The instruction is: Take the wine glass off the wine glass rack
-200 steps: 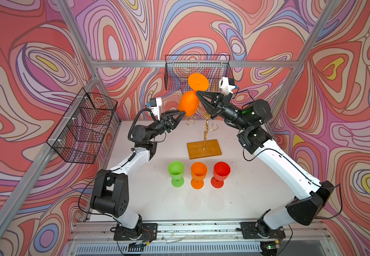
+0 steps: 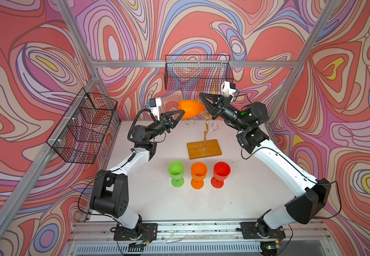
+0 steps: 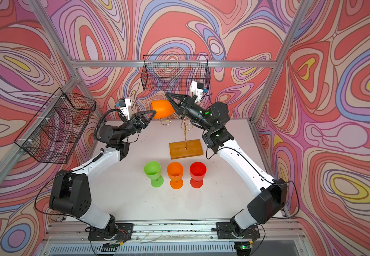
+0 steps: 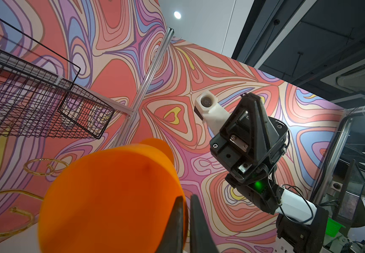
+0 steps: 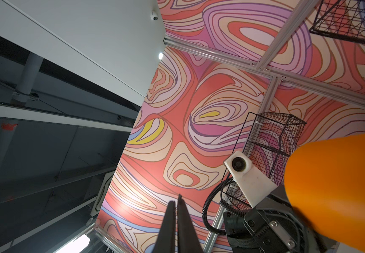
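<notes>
An orange wine glass (image 2: 189, 108) hangs sideways in the air, above and in front of the gold rack (image 2: 205, 134) with its wooden base (image 2: 204, 149). My left gripper (image 2: 182, 112) is shut on its rim; in the left wrist view the rim runs between the fingers, and part of the foot (image 4: 159, 145) shows behind the bowl. My right gripper (image 2: 201, 94) is shut at the far end of the glass, covering the stem and foot in both top views. In the right wrist view its fingers (image 5: 171, 219) have nothing between them, and the bowl (image 5: 338, 181) lies off to their right.
Green (image 2: 176, 168), orange (image 2: 199, 170) and red (image 2: 221, 170) glasses stand upright in front of the rack. Wire baskets hang at the back (image 2: 198, 79) and left (image 2: 82, 128). The table's front is clear.
The glass has swung about its held rim, its foot going from pointing up to pointing right, behind the right gripper. The right gripper has shifted slightly down; the left arm looks still.
</notes>
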